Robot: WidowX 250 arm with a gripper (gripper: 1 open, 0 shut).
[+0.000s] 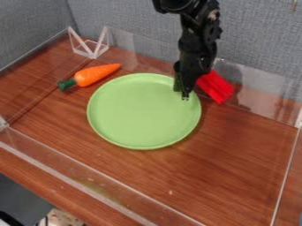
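Note:
My black gripper [185, 94] is lowered at the back-right rim of a green plate [137, 116], its fingertips at or just over the rim; it looks shut, with nothing visible between its fingers. A red object [217, 87] lies just right of the gripper at the back, partly hidden by it. An orange toy carrot [97, 73] with a green top lies to the plate's upper left.
A clear plastic bracket [88, 44] stands at the back left. Grey padded walls and clear strips edge the wooden table [224, 168]. The front and right of the table are clear.

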